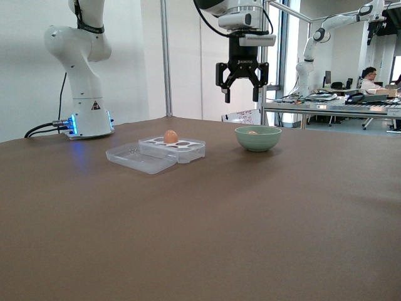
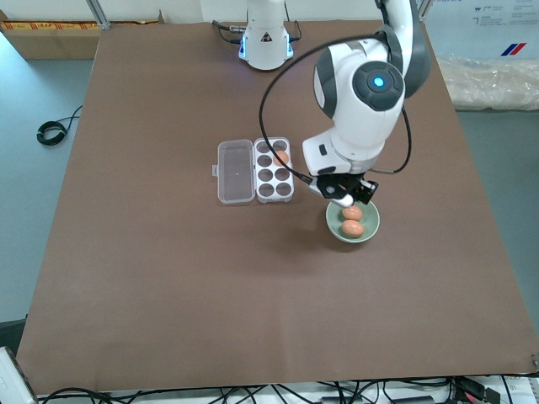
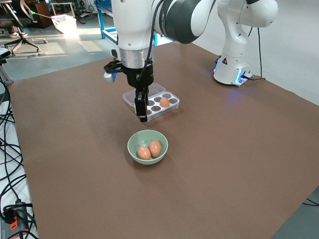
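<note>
My black gripper [image 1: 242, 84] hangs in the air above and beside a green bowl [image 1: 258, 143], with nothing visible held; in the top view its fingers stand apart. Two brown eggs [image 3: 155, 148] lie in the bowl. An open plastic egg carton [image 2: 274, 185] lies to the bowl's left in the left view, its clear lid [image 2: 236, 172] flat beside it. One egg [image 1: 170, 137] sits in a cell of the carton.
My own white arm [image 2: 265, 38] stands at the back of the brown table [image 2: 210, 295]. The table's front and sides are clear. Cables [image 3: 12, 164] lie beyond one table edge.
</note>
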